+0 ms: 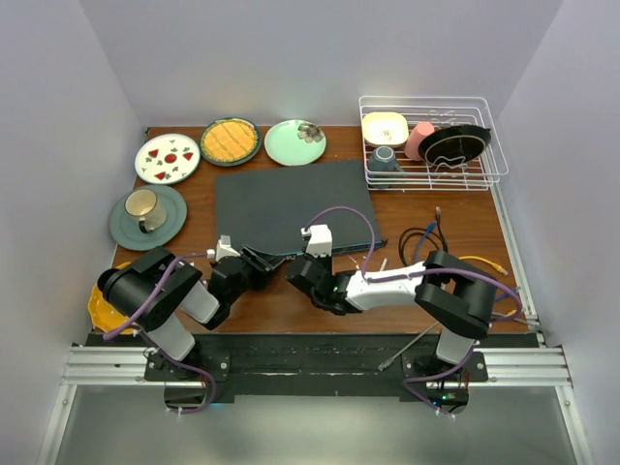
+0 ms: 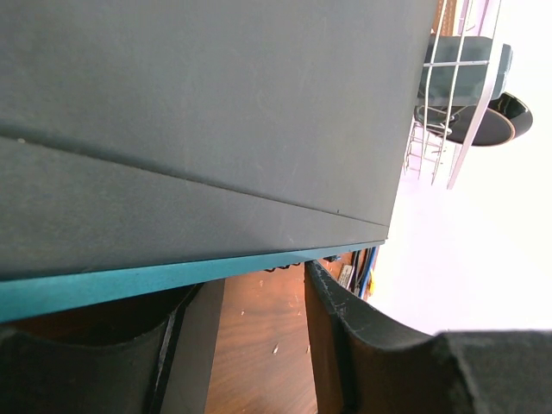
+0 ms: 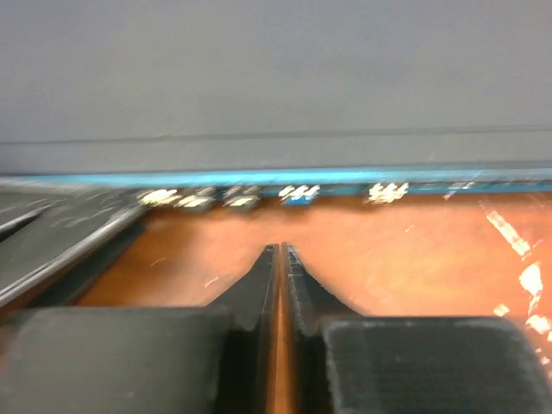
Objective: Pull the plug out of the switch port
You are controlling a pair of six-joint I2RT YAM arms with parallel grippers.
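Observation:
The dark grey switch (image 1: 291,203) lies mid-table, its blue-edged front facing the arms. In the right wrist view a row of blurred ports (image 3: 297,194) runs along that edge. Whether a plug sits in one is unclear. My left gripper (image 1: 271,260) is at the front edge's left part; in its wrist view the fingertips (image 2: 315,280) stand apart just below the blue edge (image 2: 129,280), with nothing visible held between them. My right gripper is in front of the ports, its fingertips close together with a narrow gap, nothing visible between them.
A wire dish rack (image 1: 431,174) with dishes stands back right. Plates (image 1: 295,142) line the back and left, one holding a mug (image 1: 145,205). Loose cables (image 1: 484,262) lie at the right. The wooden table shows bare in front of the switch.

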